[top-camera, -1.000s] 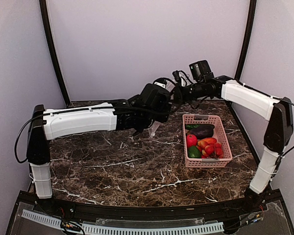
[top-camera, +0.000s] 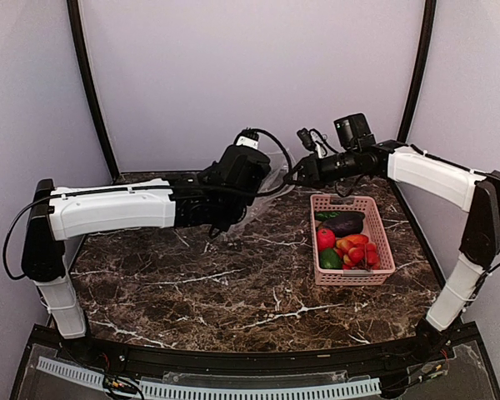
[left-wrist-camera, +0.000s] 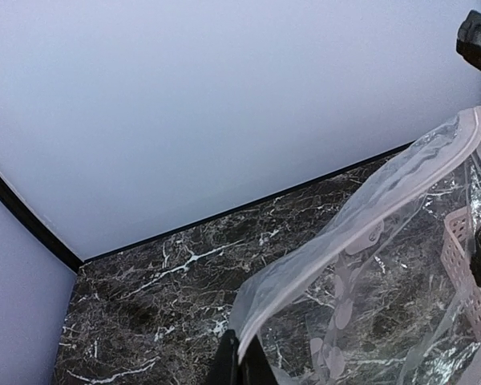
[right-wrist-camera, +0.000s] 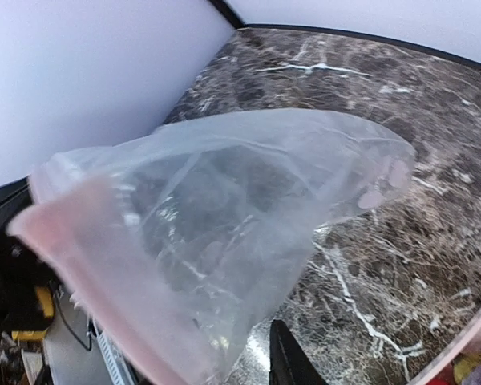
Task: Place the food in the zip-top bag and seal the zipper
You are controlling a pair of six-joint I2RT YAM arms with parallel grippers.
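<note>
The clear zip top bag (left-wrist-camera: 329, 265) is in the air between my two grippers. At the bottom of the left wrist view, my left gripper is shut on one end of its pale zip edge. My right gripper is open at the other side of the mouth. The bag (right-wrist-camera: 248, 184) looks empty, and its body trails toward the back of the table in the right wrist view. The food sits in a pink basket (top-camera: 317, 267): a red tomato (top-camera: 326, 239), a green avocado (top-camera: 330, 259), a dark eggplant (top-camera: 344, 226) and several other pieces.
The basket stands on the right of the marble table, below the right arm. The table's front and middle are clear. Walls close in the back and sides.
My left gripper has moved left from where it was a second ago. More of the bag's mouth edge shows between the grippers.
</note>
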